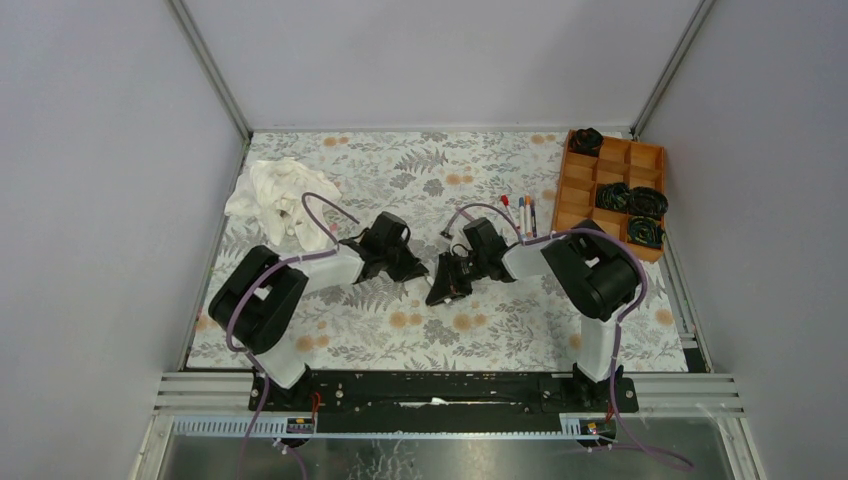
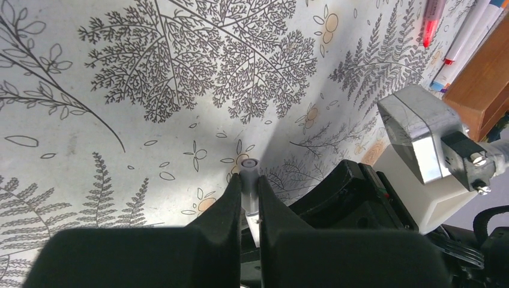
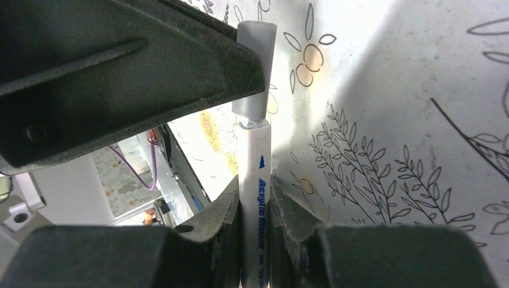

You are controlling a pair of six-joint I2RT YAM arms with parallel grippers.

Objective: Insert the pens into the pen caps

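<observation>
A white marker pen [image 3: 255, 180] stands upright in the right wrist view, with my right gripper shut on its body. A grey cap [image 3: 257, 72] sits over the pen's upper end, slightly tilted, and a thin strip of white shows at the joint. My left gripper has its fingers at either side of the same grey cap [image 2: 249, 180], very close to its surface; whether they press on it cannot be told. In the top view my left gripper [image 1: 421, 272] and right gripper [image 1: 440, 296] almost meet over the table's middle.
Several more pens [image 1: 525, 215] lie to the right, beside a wooden compartment box [image 1: 567, 205] with dark coiled bundles. A white cloth [image 1: 275, 195] is heaped at the far left. The table's back middle is free.
</observation>
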